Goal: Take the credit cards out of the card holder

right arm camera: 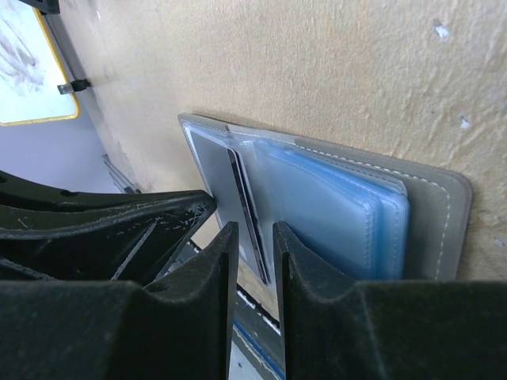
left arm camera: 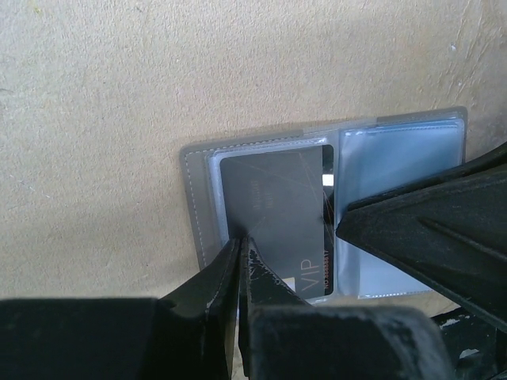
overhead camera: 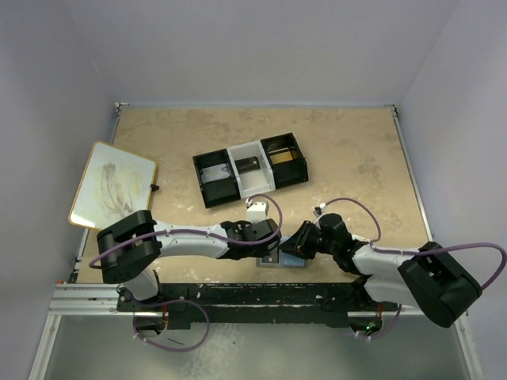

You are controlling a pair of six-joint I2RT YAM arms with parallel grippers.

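A clear card holder [left arm camera: 195, 170] lies unfolded on the table between my arms. One pocket holds a dark grey card [left arm camera: 273, 198] with "VIP" printed on it; the other pocket [left arm camera: 400, 158] looks bluish and see-through. My left gripper is shut, its tips over the lower part of the dark card, with nothing showing between them. The right gripper stands slightly open above the holder, near the fold, its fingers apart and nothing seen gripped. In the top view both grippers largely cover the small holder [overhead camera: 291, 260].
Behind the arms stands an organizer with a black left compartment [overhead camera: 200, 165], a white middle one [overhead camera: 253, 179] and a black right one [overhead camera: 299, 169]; flat items lie inside. A whiteboard [overhead camera: 113, 184] lies at the left. The table's right rear is clear.
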